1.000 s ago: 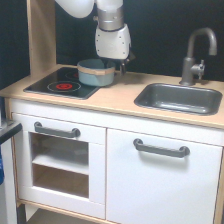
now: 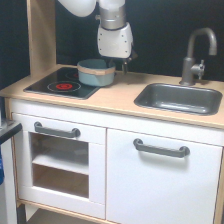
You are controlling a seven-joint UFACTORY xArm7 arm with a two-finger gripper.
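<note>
A blue-grey pot (image 2: 96, 74) stands at the right edge of the black stovetop (image 2: 58, 85), close to the worktop. The white hand of my arm reaches down from above, just behind and right of the pot. My gripper (image 2: 124, 68) is at the pot's right side, near where a handle would be. Its dark fingers are too small and too much in shadow against the backdrop to show whether they are open or shut, or whether they touch the pot.
To the right, a sink (image 2: 180, 97) is set into the wooden worktop (image 2: 122, 94), with a grey tap (image 2: 192, 60) behind it. Bare worktop lies between pot and sink. Below are an oven door (image 2: 57, 131) and a cupboard door (image 2: 163, 180), both shut.
My arm's hand has shifted very slightly to the right. The pot stands in nearly the same place.
</note>
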